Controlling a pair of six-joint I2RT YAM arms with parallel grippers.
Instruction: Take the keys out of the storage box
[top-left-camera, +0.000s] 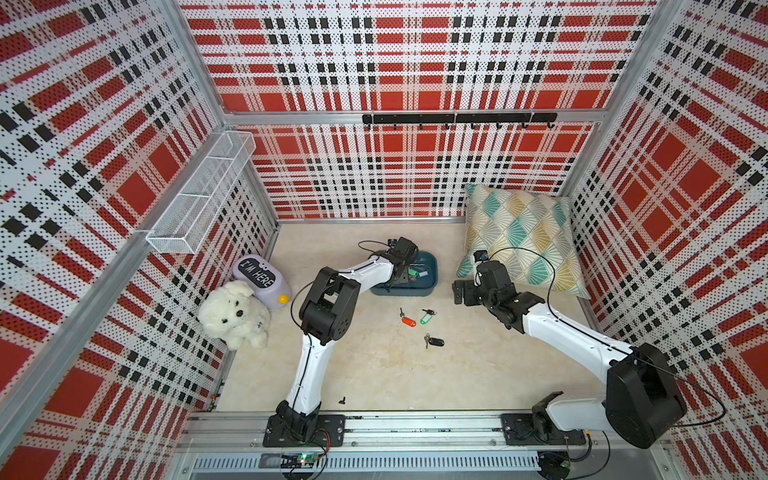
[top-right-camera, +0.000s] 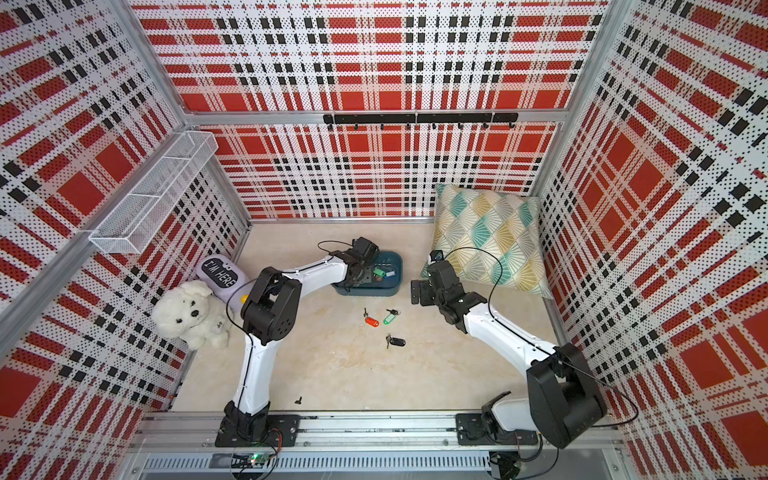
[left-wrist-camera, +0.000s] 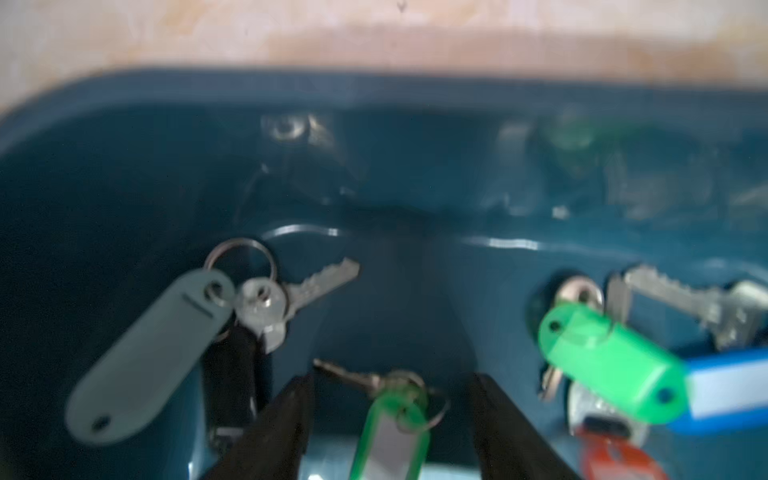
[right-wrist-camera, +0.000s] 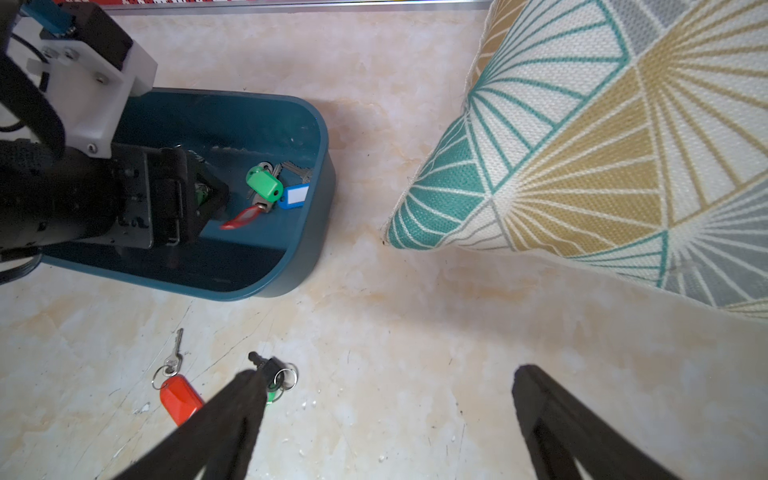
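The dark teal storage box (right-wrist-camera: 308, 232) holds several tagged keys. Inside it, my left gripper points down, its fingers (left-wrist-camera: 500, 428) apart on either side of a green-and-white key tag (left-wrist-camera: 392, 440); no contact with it shows. In the left wrist view, a grey tag with keys (left-wrist-camera: 152, 352) lies to the left beside a black piece, and a bright green tag (left-wrist-camera: 612, 360) lies to the right with a blue tag (left-wrist-camera: 728, 388) and a partly seen red tag (left-wrist-camera: 616, 460). My right gripper stands open and empty above the table, right of the box.
On the table before the box lie keys with a red tag (top-left-camera: 408, 321), a green tag (top-left-camera: 425, 318) and a black fob (top-left-camera: 435, 341). A patterned cushion (top-left-camera: 520, 236) leans at the back right. A white plush dog (top-left-camera: 232, 316) sits at the left. The front table is mostly clear.
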